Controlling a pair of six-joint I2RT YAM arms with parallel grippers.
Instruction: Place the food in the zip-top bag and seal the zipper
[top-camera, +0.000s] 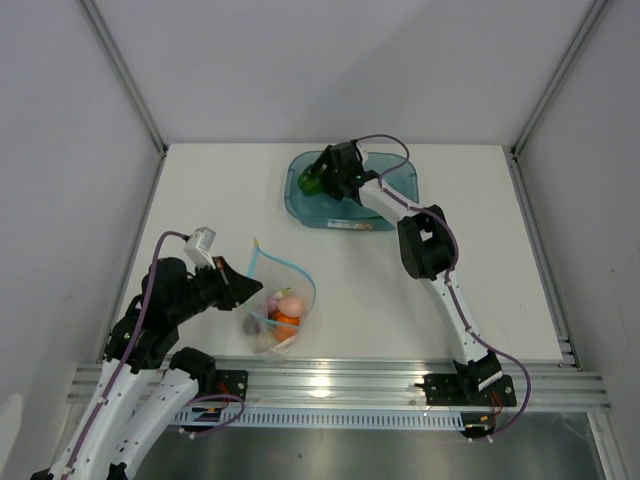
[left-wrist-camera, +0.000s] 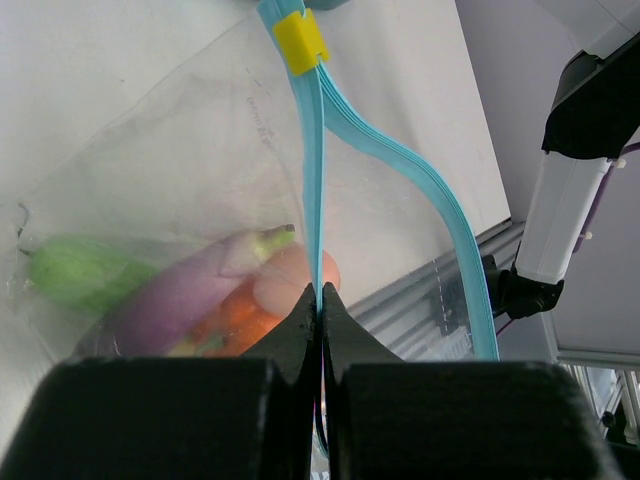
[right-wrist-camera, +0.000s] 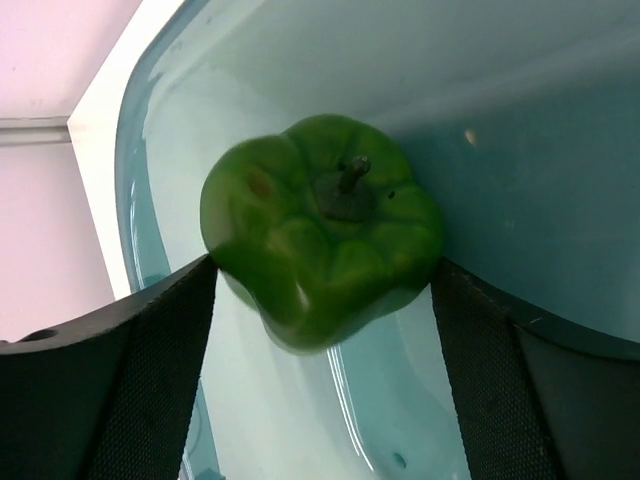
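The clear zip top bag (top-camera: 270, 325) stands with its blue-edged mouth apart; an eggplant (left-wrist-camera: 180, 295), an orange-red food item (left-wrist-camera: 240, 315), a pinkish round item (left-wrist-camera: 285, 278) and a green item (left-wrist-camera: 85, 275) are inside. My left gripper is shut on the bag's blue zip strip (left-wrist-camera: 314, 170), near a yellow slider (left-wrist-camera: 300, 42). In the teal tray lies a green bell pepper (right-wrist-camera: 320, 225). My right gripper has one finger at either side of the pepper, seemingly touching; how firmly is unclear.
The teal tray (top-camera: 350, 224) sits at the back of the white table (top-camera: 450, 310). Its wall rises around the pepper. The table's right side and the strip between bag and tray are clear.
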